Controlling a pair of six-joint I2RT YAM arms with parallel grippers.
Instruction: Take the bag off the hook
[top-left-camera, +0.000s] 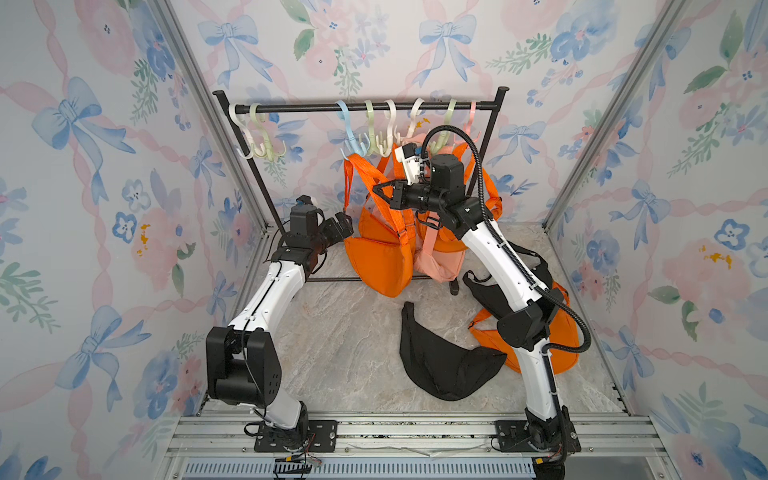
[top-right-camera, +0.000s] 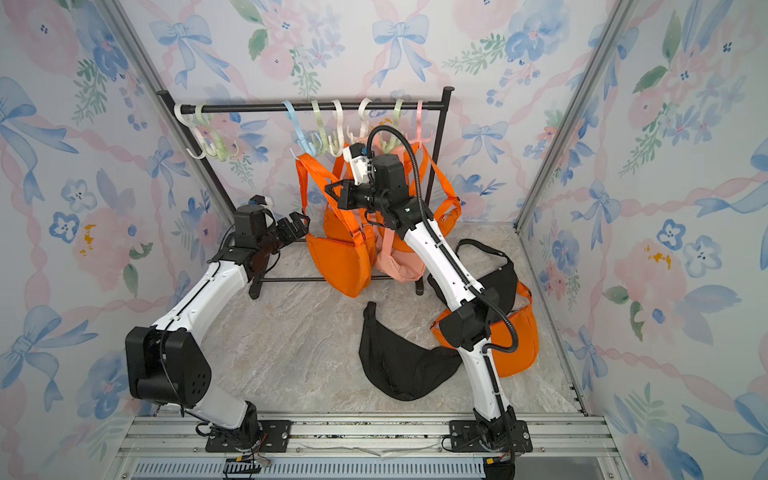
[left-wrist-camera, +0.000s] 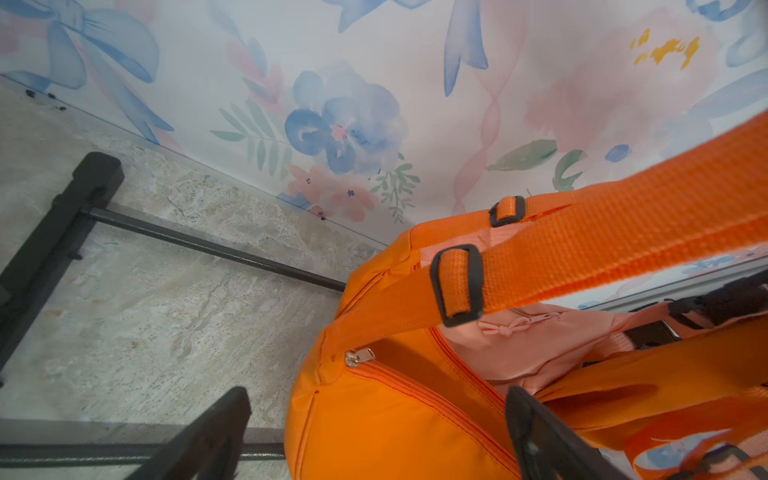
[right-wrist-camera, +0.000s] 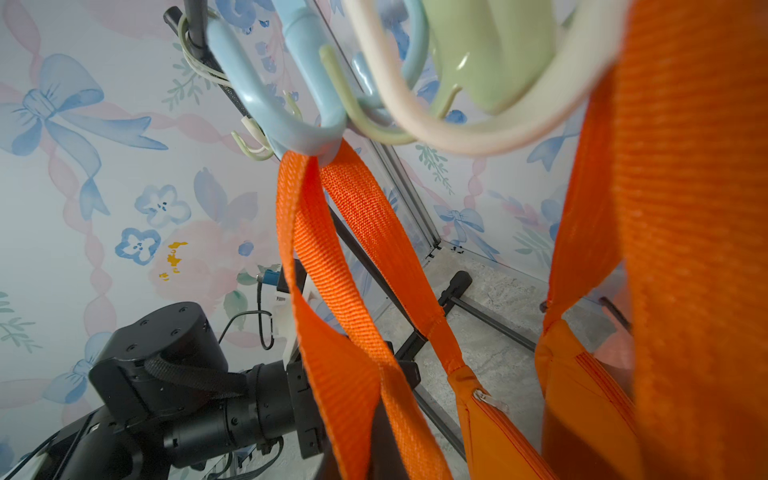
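Observation:
An orange bag (top-left-camera: 378, 268) hangs by its strap (right-wrist-camera: 416, 296) from a blue hook (right-wrist-camera: 312, 132) on the rack. My left gripper (top-left-camera: 340, 226) stands open at the left beside the bag, its blurred fingers low in the left wrist view with bag fabric beyond them. My right gripper (top-left-camera: 381, 192) is shut at the strap below the hooks; in the right wrist view the strap loop hangs across its fingertips, which are mostly hidden, so whether any strap is between them is unclear.
More orange and pink bags hang behind on the rack (top-left-camera: 296, 107). A black cloth (top-left-camera: 444, 364) and more bags lie on the floor at the right front. The left front floor is clear.

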